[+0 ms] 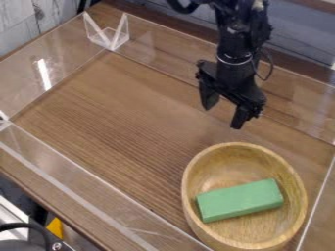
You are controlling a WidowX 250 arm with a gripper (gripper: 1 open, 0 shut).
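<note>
My black gripper (224, 104) hangs over the bare middle-right of the wooden table, fingers spread open, with no object visible between them. Below it at the lower right sits a round tan bowl (207, 173) holding a green rectangular block (240, 200), which lies at a slant on the bottom of the bowl.
A clear wire-like or plastic rack (109, 27) stands at the back left. The left and centre of the table are otherwise clear. A white wall borders the left edge, and a dark object with yellow shows at the bottom left corner.
</note>
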